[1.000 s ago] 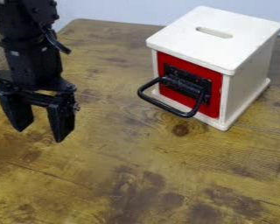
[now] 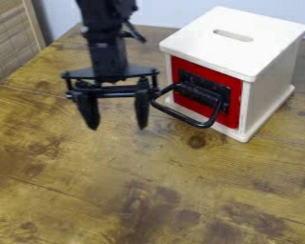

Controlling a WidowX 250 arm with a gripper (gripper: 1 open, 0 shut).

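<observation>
My black gripper (image 2: pixel 115 109) hangs above the wooden table in the upper left of the camera view, its two fingers spread apart with nothing visible between them. It is just left of a white wooden box (image 2: pixel 265 81) with a red front panel (image 2: pixel 191 103) and a black mechanism (image 2: pixel 206 88) on it. A black U-shaped handle (image 2: pixel 185 119) sticks out from that front, its left end close to my right finger; I cannot tell whether they touch.
The wooden table (image 2: pixel 142 191) is clear across the front and left. A woven panel (image 2: pixel 9 38) stands at the far left edge, and a pale wall lies behind.
My arm and gripper have moved right and slightly up in the view, from the left edge to beside the box's handle. The box has not visibly moved.
</observation>
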